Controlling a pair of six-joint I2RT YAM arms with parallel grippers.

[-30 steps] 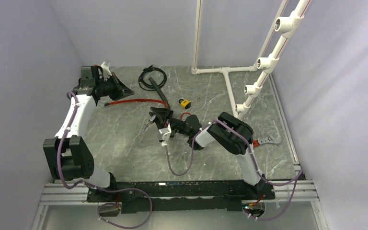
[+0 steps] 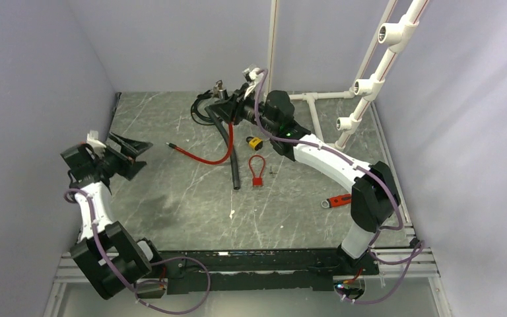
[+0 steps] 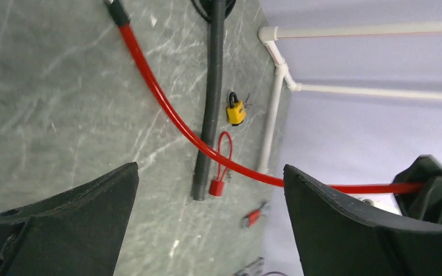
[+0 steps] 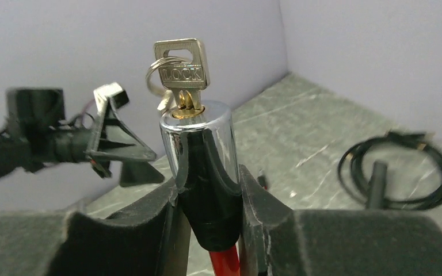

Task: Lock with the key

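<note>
My right gripper is shut on the black-and-chrome lock head (image 4: 201, 144) of a red cable lock, held upright. A silver key (image 4: 181, 66) on a ring stands in the keyhole on top of it. In the top view the red cable (image 2: 203, 160) curves down from that gripper and out to the left, its dark metal-tipped end (image 2: 171, 145) free of any grip. My left gripper (image 2: 138, 157) is off to the left, open, with nothing between its fingers. The cable's tip (image 3: 115, 11) shows beyond it in the left wrist view.
A black tube (image 2: 235, 172), a yellow padlock (image 2: 255, 143) and a red loop lock (image 2: 257, 179) lie on the table. The coiled black cable (image 2: 201, 109) is at the back, a red-handled wrench (image 2: 337, 201) at right. White pipes (image 2: 376, 72) rise at right. The table's left half is mostly clear.
My right gripper has risen toward the back right, carrying the lock head upward, and the cable now bends below it. The left gripper has moved left and toward the front.
</note>
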